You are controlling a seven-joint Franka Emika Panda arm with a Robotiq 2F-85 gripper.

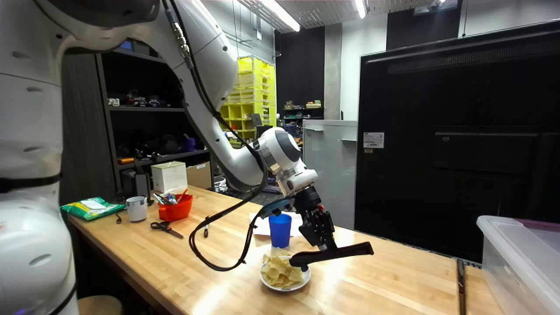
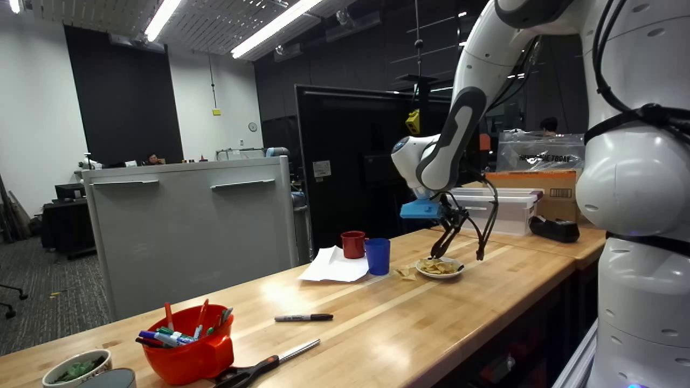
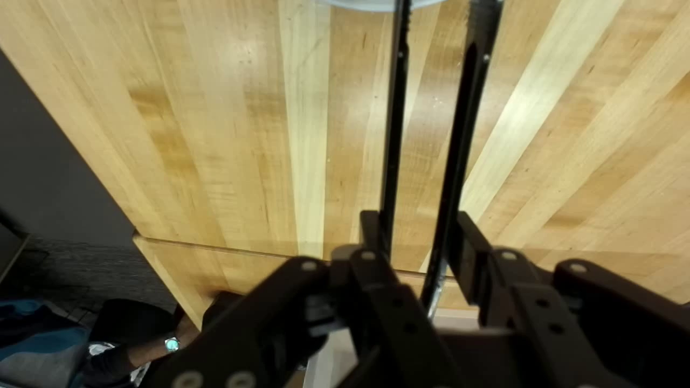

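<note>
My gripper is shut on what look like black tongs, whose two long arms run up the wrist view with a gap between them. In exterior view 1 the tongs lie nearly level below the gripper, one end over the right side of a white plate. Yellow chips are heaped on this plate; in the wrist view only a bit of the plate's rim shows at the top. No chip can be made out between the tongs' arms, and their tips are out of the wrist view.
A blue cup and a red mug stand near the plate, beside white paper. A few chips lie next to the plate. Farther off are a marker, scissors and a red pen holder. A clear bin stands at the right.
</note>
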